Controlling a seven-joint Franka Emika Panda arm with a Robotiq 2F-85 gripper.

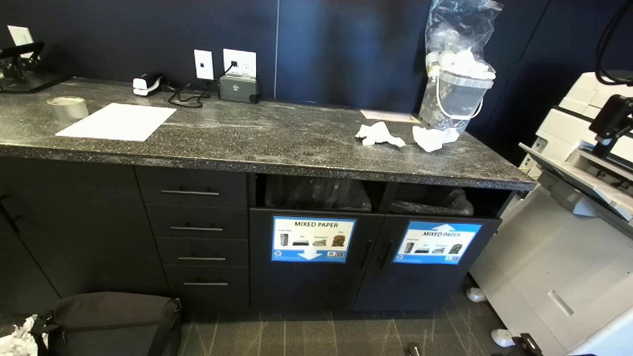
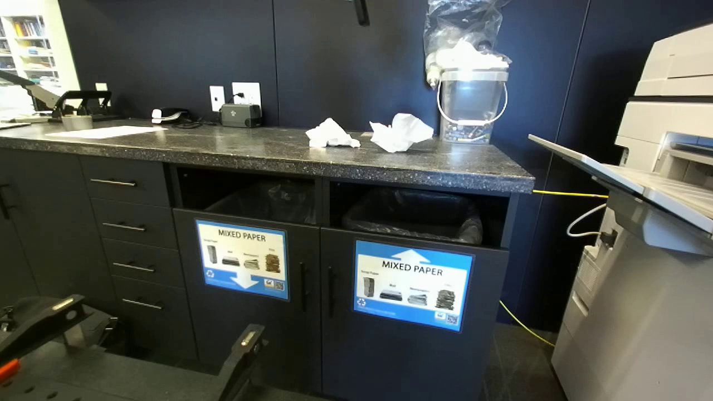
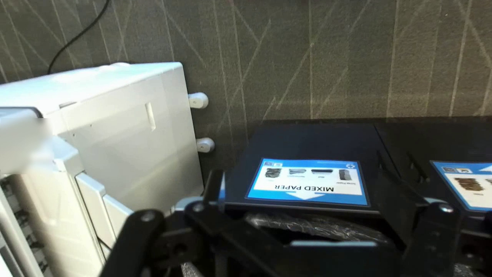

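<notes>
Wide apart in the wrist view stand the fingers of my gripper, open, with nothing held between them. Part of the dark gripper hardware (image 1: 614,118) enters exterior view 1 at the right edge, in front of the printer. Two crumpled white papers lie on the dark speckled counter (image 1: 285,133): a left paper (image 1: 378,134) and a right paper (image 1: 431,137) close to the clear bucket (image 1: 454,98). Below the counter are a left bin (image 2: 281,200) and a right bin (image 2: 414,210), both lined with plastic and open through slots above the cabinet doors.
The large white printer (image 1: 534,267) stands to the right, its tray (image 2: 621,174) jutting toward the counter. A flat white sheet (image 1: 118,121), a tape roll (image 1: 68,109) and a small grey box (image 1: 239,89) occupy the counter's left part. Its middle is clear.
</notes>
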